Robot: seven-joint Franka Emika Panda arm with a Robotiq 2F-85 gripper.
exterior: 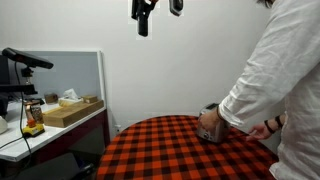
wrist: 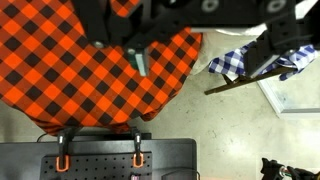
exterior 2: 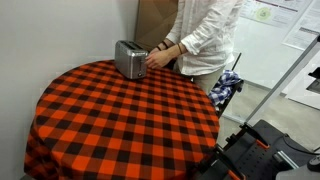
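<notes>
A silver two-slot toaster point(exterior 2: 131, 62) stands near the far edge of a table with a red-and-black checked cloth point(exterior 2: 120, 115). A person point(exterior 2: 205, 40) in a white shirt has both hands at its side. From the other side, the toaster point(exterior: 209, 124) is partly covered by the person's sleeve. High above the table, my gripper point(exterior: 159, 18) hangs at the top edge of exterior view 1, well away from the toaster. Its two dark fingertips are spread apart with nothing visible between them. In the wrist view, dark blurred gripper parts cross the top; the toaster does not show there.
A white side table point(exterior: 15, 150) with boxes and a small yellow device stands at the left. Orange clamps point(wrist: 63, 160) sit on a black base beside the cloth. A chair with a blue checked cloth point(exterior 2: 227, 86) is behind the person. Most of the tabletop is clear.
</notes>
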